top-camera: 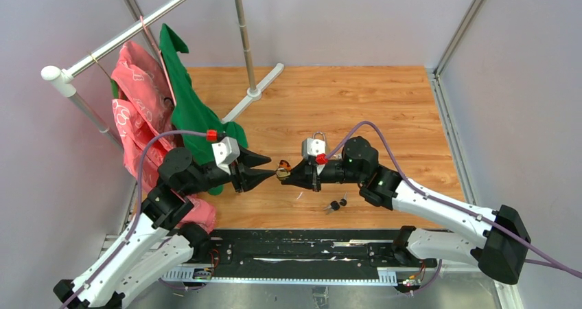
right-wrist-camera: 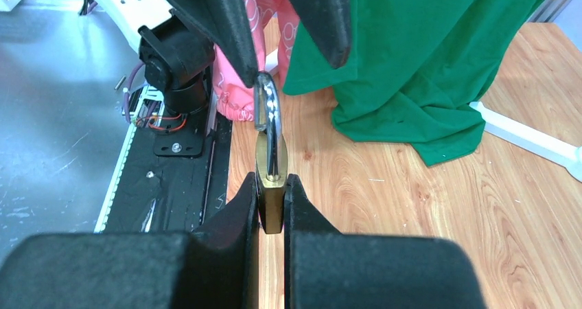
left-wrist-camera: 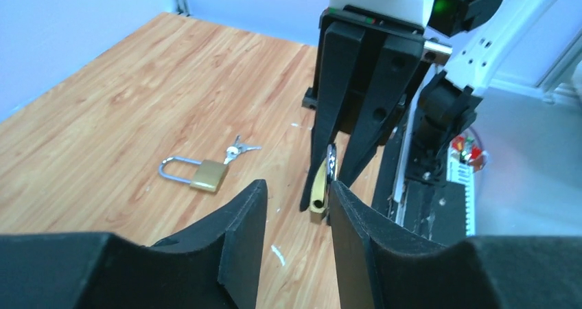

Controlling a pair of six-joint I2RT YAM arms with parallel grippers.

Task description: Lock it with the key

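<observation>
A brass padlock with a steel shackle is held between the fingertips of my right gripper. Its shackle points toward my left gripper, whose fingers stand apart with nothing between them. In the left wrist view, the shackle lies close by one left finger; whether they touch I cannot tell. Seen nearly edge-on, the shackle does not show clearly whether it is locked. A second padlock lies flat on the table beside silver keys. Black-headed keys lie nearer the front edge.
Pink cloth and green cloth hang from a metal rack on the left, close behind my left arm. A thin white scrap lies on the wood. The table's far right is clear.
</observation>
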